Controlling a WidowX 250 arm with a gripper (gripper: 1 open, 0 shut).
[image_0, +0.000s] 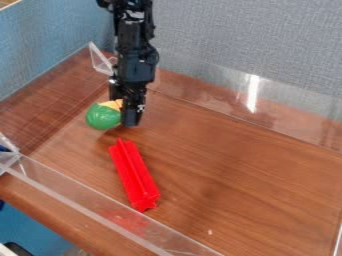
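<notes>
My black gripper (126, 108) hangs down at the upper left of the wooden surface, its fingertips at a green round object (103, 117) with a yellow part (111, 104) behind it. Whether the fingers hold this object is hidden; their opening cannot be made out. A long red block (134, 174) lies in front of it, nearer the camera.
Clear plastic walls (122, 210) edge the wooden surface (241, 175), whose middle and right are free. A blue padded wall (34, 50) stands at the back left, a grey one behind.
</notes>
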